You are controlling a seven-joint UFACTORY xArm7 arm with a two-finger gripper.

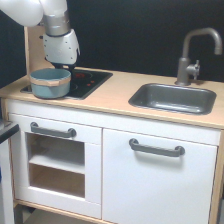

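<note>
A teal-blue pot (50, 84) stands on the left part of the black cooktop, near its front edge. Over the pot's far right side hangs the white robot arm (60, 45), pointing down. The dark gripper (65, 68) sits right at the pot's rim on that side. Its fingers are small and partly blend into the dark cooktop, so how the fingers stand, and whether they touch the rim, cannot be made out.
The cooktop (92, 81) is free right of the pot. Bare wooden counter (118, 92) lies between it and the steel sink (172, 97), where a grey faucet (186, 65) rises behind. Below are an open-fronted oven door (55, 131) and a white cabinet door (155, 180) with dark handles.
</note>
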